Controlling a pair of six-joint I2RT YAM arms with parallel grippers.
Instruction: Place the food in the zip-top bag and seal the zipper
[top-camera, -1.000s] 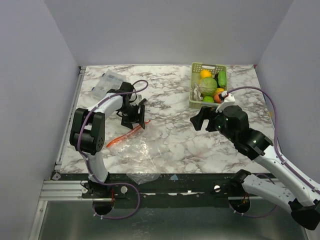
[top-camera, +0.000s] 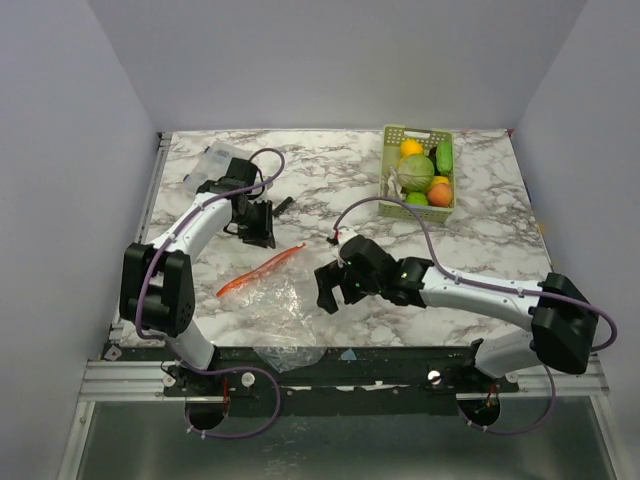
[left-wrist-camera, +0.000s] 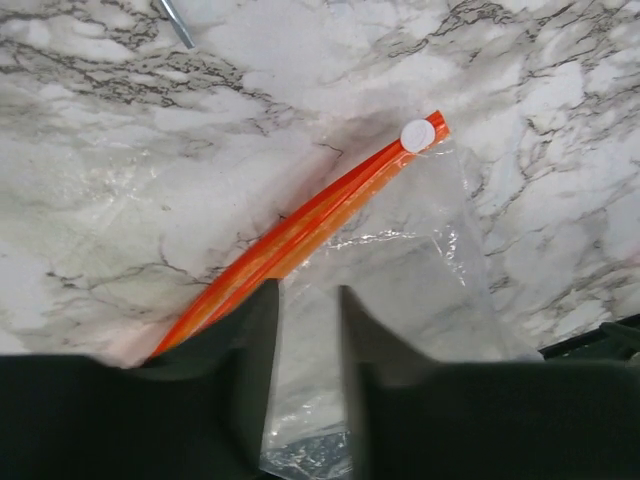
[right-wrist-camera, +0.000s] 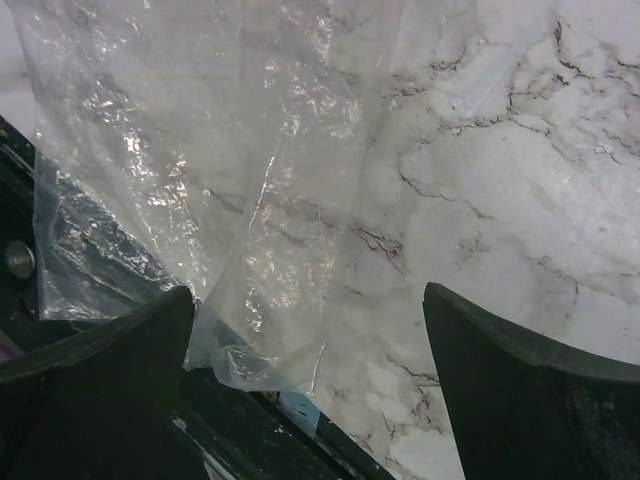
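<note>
The clear zip top bag (top-camera: 282, 320) lies flat over the table's front edge, its orange zipper (left-wrist-camera: 290, 240) running diagonally with a white slider (left-wrist-camera: 417, 136) at its upper end. My left gripper (top-camera: 255, 235) is just beyond the zipper in the top view, its fingers parted with nothing visible between them. My right gripper (top-camera: 328, 287) hangs over the bag's right side, wide open; in the right wrist view its fingers straddle the bag's corner area and bare marble. The food sits in a green basket (top-camera: 388, 145) at the back right: cabbage (top-camera: 418, 172), cucumber, several round pieces.
A clear plastic item (top-camera: 215, 163) and a dark rod (top-camera: 283, 206) lie at the back left. The table's middle and right (top-camera: 480, 230) are otherwise bare marble. The front edge (top-camera: 400, 352) runs just beneath the bag.
My right arm has swung left and forward from beside the basket to the bag. The fingers of my left gripper closed at the bag's orange zipper but didn't catch hold of it. My left gripper has drawn slightly left, away from the zipper's upper end.
</note>
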